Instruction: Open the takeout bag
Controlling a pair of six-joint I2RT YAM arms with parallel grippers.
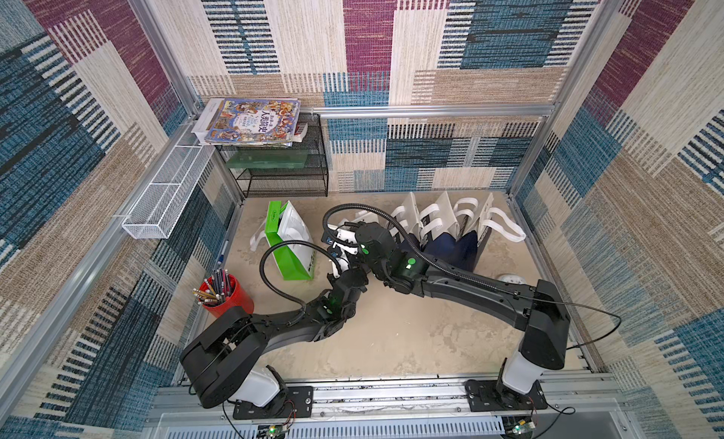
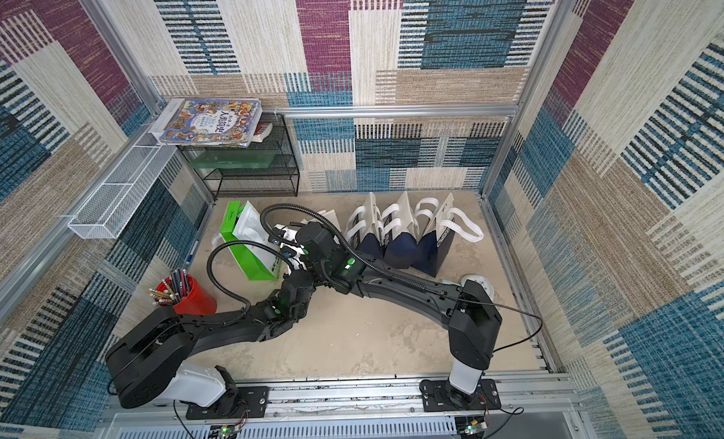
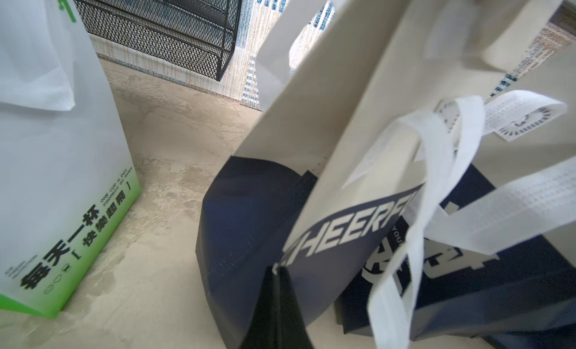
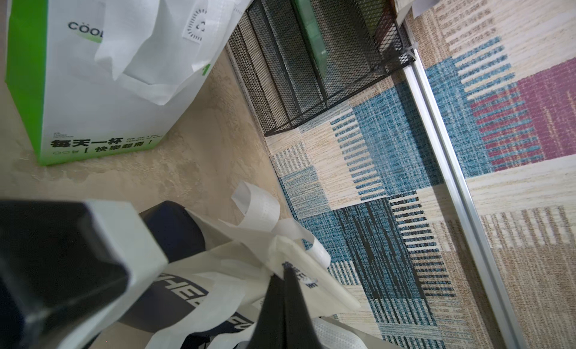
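Beneath my grippers stands a cream-and-navy takeout bag [image 3: 384, 211] with white handles; it appears opened out. In the left wrist view, my left gripper is shut, its tips in front of the bag's edge by the lettering; contact cannot be told. My right gripper is also shut, over the bag's pale upper panel in the right wrist view, with nothing visible between its fingers. A white-and-green takeout bag [image 1: 291, 246] stands to the left, apart from both grippers. From above, the arms hide most of the nearest cream-and-navy bag.
Several more navy-bottomed bags [image 1: 457, 246] stand in a row to the right. A red pen cup [image 1: 235, 297] is at the left, a black mesh rack [image 1: 320, 163] behind. Bare table [image 1: 407, 333] lies in front.
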